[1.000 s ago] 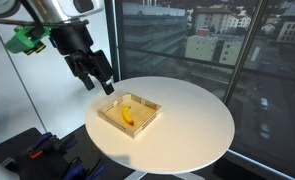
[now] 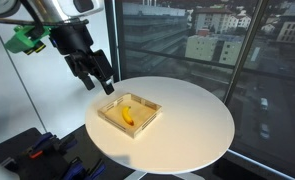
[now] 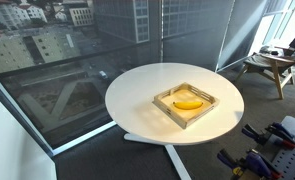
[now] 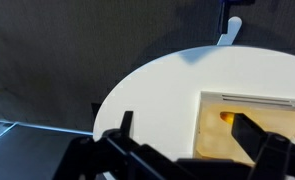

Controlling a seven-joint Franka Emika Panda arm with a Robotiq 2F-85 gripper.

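A yellow banana (image 2: pixel 127 116) lies inside a shallow light-wood tray (image 2: pixel 150 122) on the round white table. In the second exterior view the same banana (image 3: pixel 188 105) rests on the bottom of the tray (image 3: pixel 183 120). My gripper (image 2: pixel 97 87) is up in the air near the table's left side, above the tray and apart from it. Its two dark fingers are spread well apart in the wrist view, so the gripper is open with nothing between the tips. There, one finger hides most of the banana (image 4: pixel 227 117).
Apart from the tray, the round white table (image 2: pixel 187 125) is bare, with free room to the tray's right. Large windows stand behind it. A wooden chair (image 3: pixel 272 66) is farther off in the second exterior view.
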